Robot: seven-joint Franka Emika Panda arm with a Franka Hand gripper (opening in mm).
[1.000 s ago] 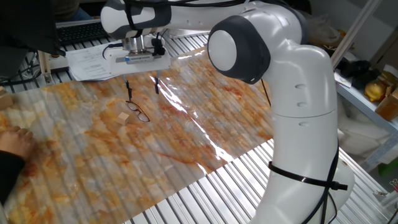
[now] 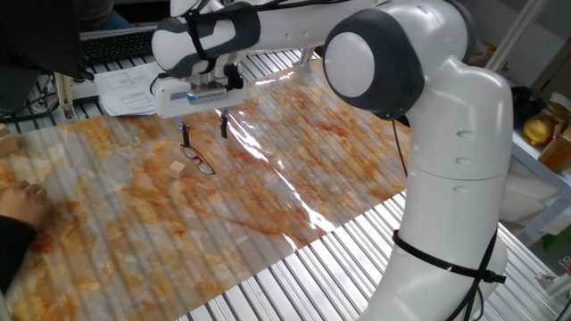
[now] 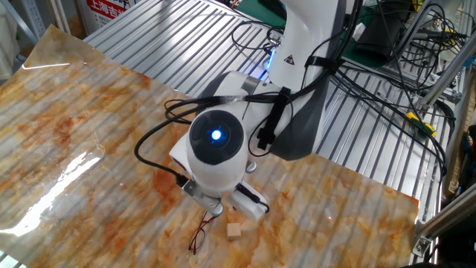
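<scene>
Dark-rimmed glasses [image 2: 202,161] rest on the marbled sheet, and in exterior view 2 the same glasses [image 3: 197,237] show below the arm's head. A small light-wood block [image 2: 177,169] lies just beside them; it appears as a pale square block [image 3: 233,229] in the other view. My gripper [image 2: 205,134] is open, its two dark fingers wide apart with nothing between them. It hangs on the far side of the glasses; one finger [image 2: 186,135] appears close to their far end, though contact cannot be judged. In exterior view 2 the arm's head hides the fingertips.
The marbled sheet [image 2: 116,241] is mostly bare around the two objects. A person's hand [image 2: 25,203] rests at its left edge. Papers [image 2: 128,89] and a keyboard [image 2: 116,46] lie behind. Cables [image 3: 394,112] run across the table's far right side.
The arm's elbow and upper links have swung right in exterior view 1, and the wrist has tilted slightly. The fingers stay nearly in place, still open. Glasses and block have not moved.
</scene>
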